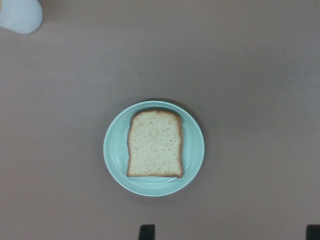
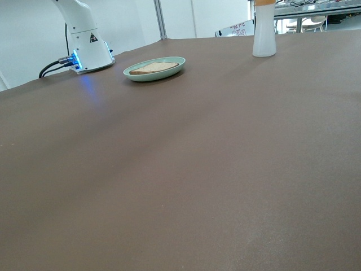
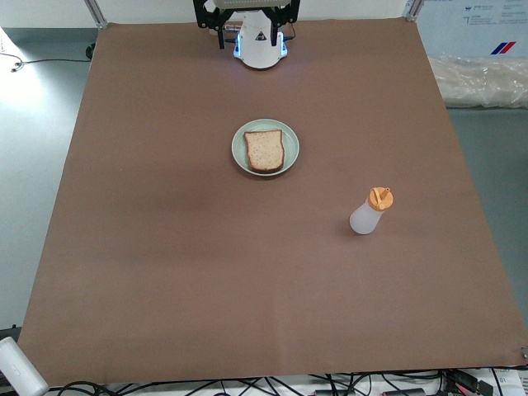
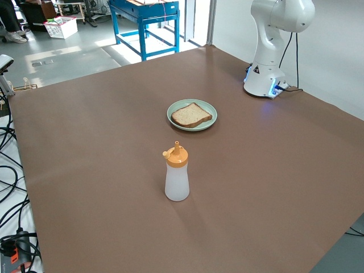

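Note:
A slice of bread lies on a pale green plate near the middle of the brown table. A translucent squeeze bottle with an orange cap stands apart from the plate, at the right in the camera left view. My gripper is high at the table's far end, its two black fingers spread open. In the wrist view both fingertips show at the bottom edge, wide apart, with the plate beyond them.
The table is otherwise bare, with free room all round the plate and bottle. The white arm base stands at the table's edge with cables. More cables run along the near edge in the camera left view.

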